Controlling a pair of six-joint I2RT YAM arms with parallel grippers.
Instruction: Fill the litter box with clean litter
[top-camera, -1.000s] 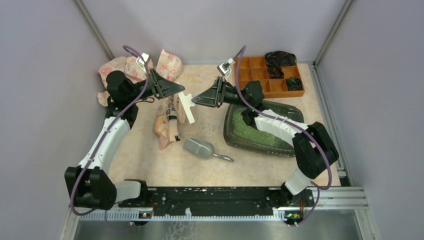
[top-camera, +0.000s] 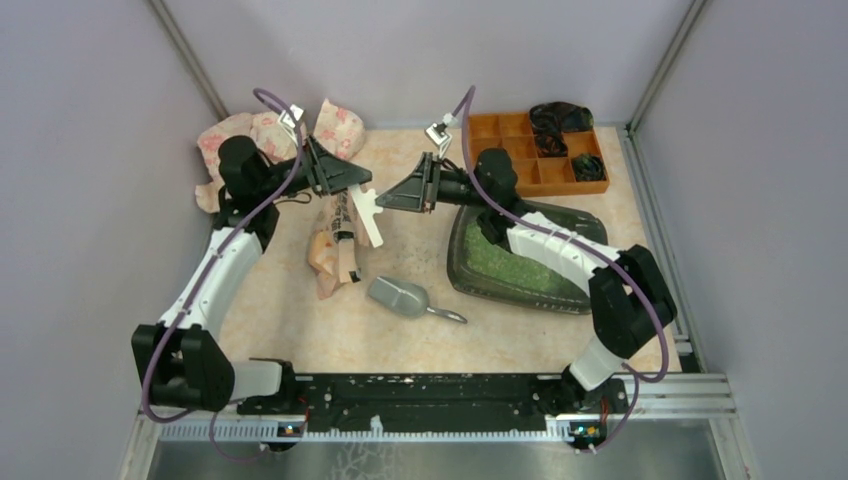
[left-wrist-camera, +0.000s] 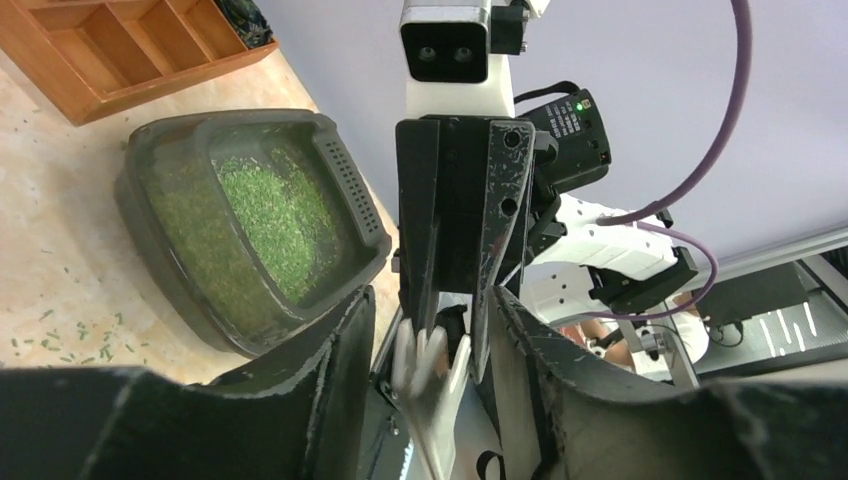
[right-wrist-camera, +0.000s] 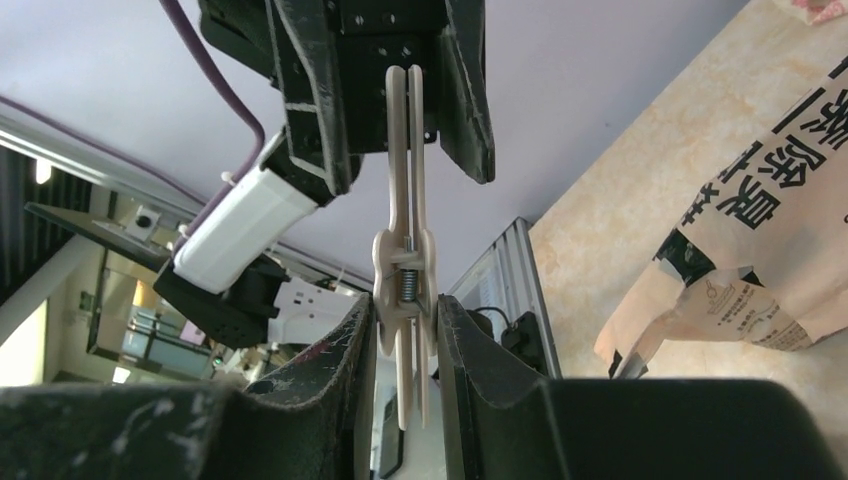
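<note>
A white plastic clip (top-camera: 365, 212) is held up between my left gripper (top-camera: 355, 180) and my right gripper (top-camera: 385, 200), which face each other over the table. In the right wrist view the clip (right-wrist-camera: 405, 255) stands upright at that gripper's fingertips; whether each finger grips it is unclear. The litter box (top-camera: 520, 290) with green pellets lies right, under the right arm. Paper bags of litter (top-camera: 325, 255) lie left of centre, one printed bag (right-wrist-camera: 740, 300) showing large in the right wrist view. A grey scoop (top-camera: 398, 297) lies on the front middle of the table.
A wooden divided tray (top-camera: 510, 160) with black bundles sits at the back right. Pink packets (top-camera: 335, 125) are piled at the back left. The front left of the table (top-camera: 280, 330) is clear.
My right arm's wrist has risen a little toward the back and my left arm has shifted slightly, with the white clip still between the two grippers.
</note>
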